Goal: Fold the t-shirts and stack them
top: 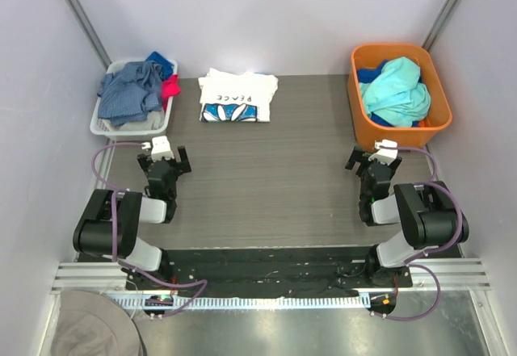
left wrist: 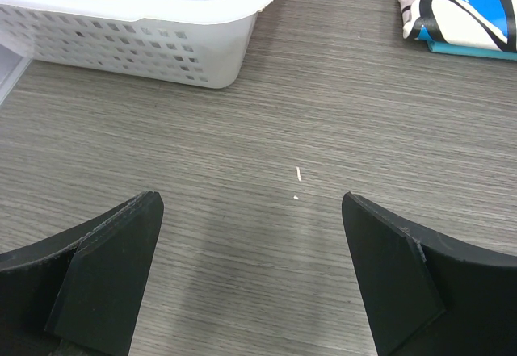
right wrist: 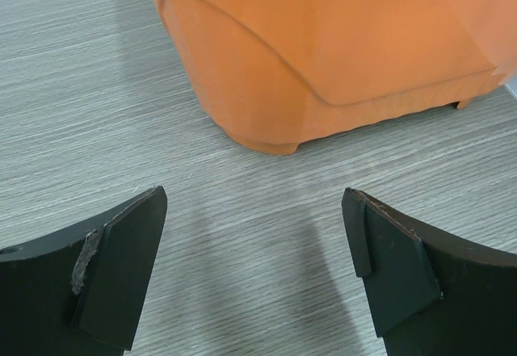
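A folded white t-shirt with dark lettering and a blue print point(top: 237, 98) lies flat at the back of the table, left of centre. Beneath its edge, teal cloth point(left wrist: 468, 50) peeks out in the left wrist view. My left gripper point(top: 164, 161) is open and empty over bare table, just in front of the white basket. On the other side, my right gripper point(top: 374, 161) also stands open with nothing in it, in front of the orange bin. Loose clothes fill both containers: a blue-grey garment point(top: 131, 94) on the left, a turquoise one point(top: 396, 92) on the right.
The white basket point(left wrist: 230, 49) stands at the back left and the orange bin point(right wrist: 266, 73) at the back right, each close to a gripper. Between the arms, the wooden table point(top: 262, 186) is clear. Walls close off the back and sides.
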